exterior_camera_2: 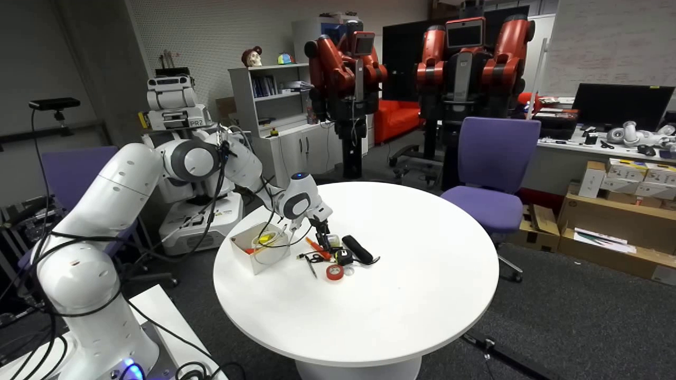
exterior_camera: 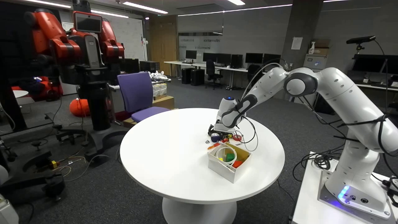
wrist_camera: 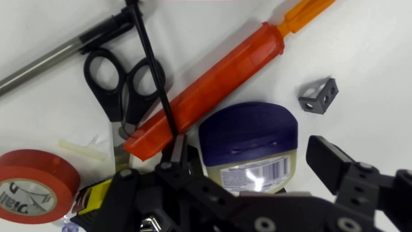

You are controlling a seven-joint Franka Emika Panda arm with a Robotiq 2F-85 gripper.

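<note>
My gripper stands open, low over the table, one finger on each side of a jar [wrist_camera: 249, 131] with a dark blue lid and a labelled clear body. Clear space shows between the jar and the right finger; the left finger [wrist_camera: 178, 150] overlaps the end of an orange-red marker-like tool [wrist_camera: 212, 85]. Whether that finger touches anything cannot be told. In the first exterior view the blue lid [exterior_camera: 215, 137] shows just in front of the gripper. A black case [exterior_camera_2: 358, 249] lies beside it in the second exterior view.
Crowded close by are black scissors [wrist_camera: 123, 85], a pen [wrist_camera: 50, 60], red tape [wrist_camera: 58, 174], a yellow-black tape measure [wrist_camera: 98, 197] and a small grey bracket [wrist_camera: 320, 96]. A box [exterior_camera: 222, 169] of coloured items stands near. Most of the round table [exterior_camera: 160, 149] is bare.
</note>
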